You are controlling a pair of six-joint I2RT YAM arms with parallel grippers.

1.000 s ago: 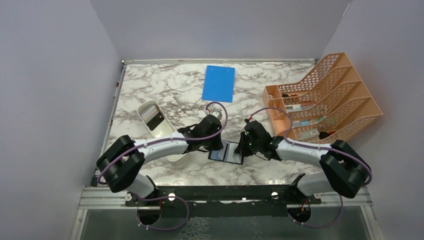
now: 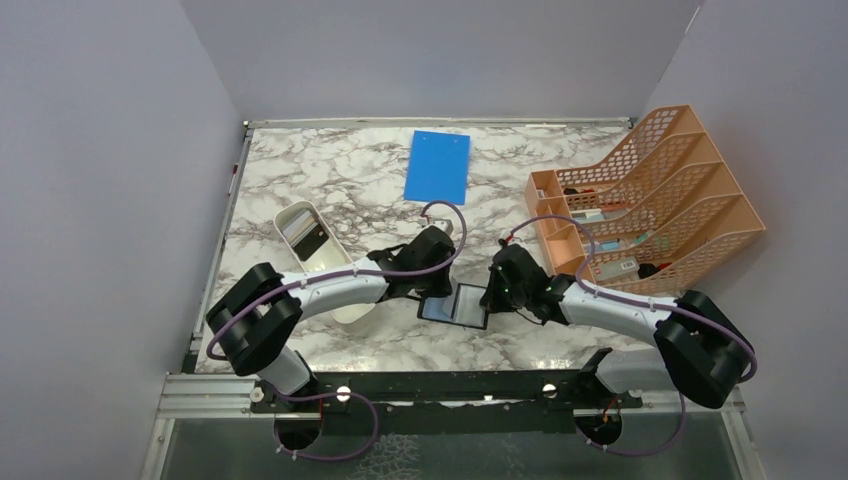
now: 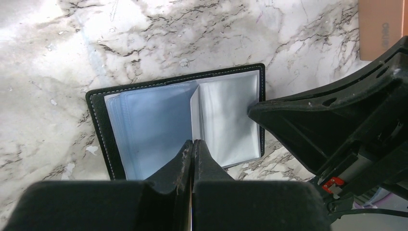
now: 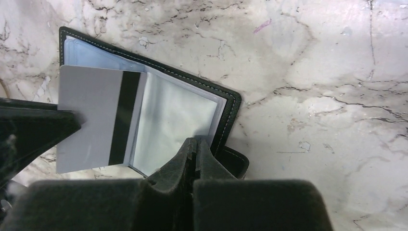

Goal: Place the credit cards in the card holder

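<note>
The open card holder (image 2: pixel 469 306) lies on the marble table, a blue sleeve page on its left and a clear whitish sleeve (image 4: pixel 175 113) on its right. In the right wrist view a grey card (image 4: pixel 94 106) with a black stripe stands over the blue page. Its striped edge is by the inner edge of the clear sleeve; whether it is inside cannot be told. My left gripper is shut on this card, seen nearly edge-on in the left wrist view. My right gripper is shut at the clear sleeve's outer side, with nothing visible between its fingers.
A white tray (image 2: pixel 345 312) with more cards (image 2: pixel 302 232) stands at the left, partly under my left arm. The orange rack (image 2: pixel 690 195) with small items fills the right side. A blue sheet (image 2: pixel 437 166) lies at the back. Bare marble surrounds the holder.
My left gripper has shifted a little to the right over the holder, along with the card. The right gripper has also moved slightly right. The holder stays in place.
</note>
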